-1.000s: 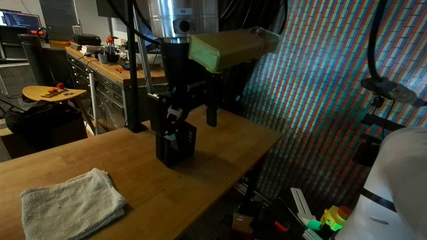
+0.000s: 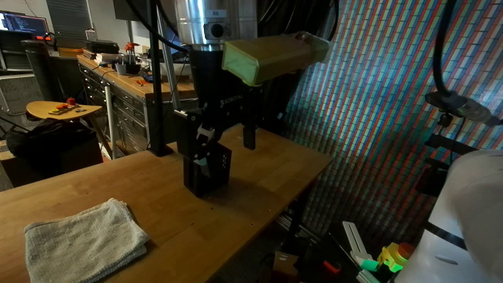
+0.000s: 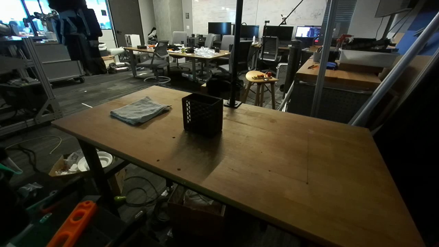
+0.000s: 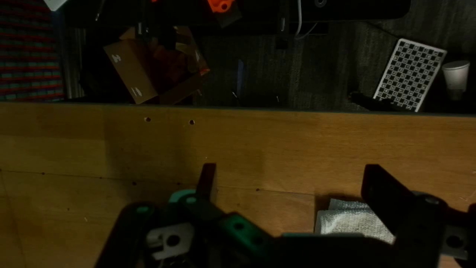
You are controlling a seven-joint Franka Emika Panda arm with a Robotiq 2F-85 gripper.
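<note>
My gripper (image 2: 227, 156) points down above the wooden table (image 2: 264, 184), its fingers spread wide. The wrist view also shows the gripper open, with bare wood and part of a cloth seen past the gap and nothing held. A black crate (image 3: 202, 115) with holes in its side stands upright on the table. In exterior view 1 one finger overlaps the crate (image 2: 191, 181); whether they touch cannot be told. A folded grey cloth (image 2: 87, 240) lies flat, apart from the crate. The second exterior view shows the cloth (image 3: 140, 110) and also the crate.
A dark upright post (image 3: 236, 53) rises at the table's back edge, near the crate. The right part of the table (image 3: 321, 164) in exterior view 2 is bare. Beyond the front edge, an open cardboard box (image 4: 134, 73) sits below table level.
</note>
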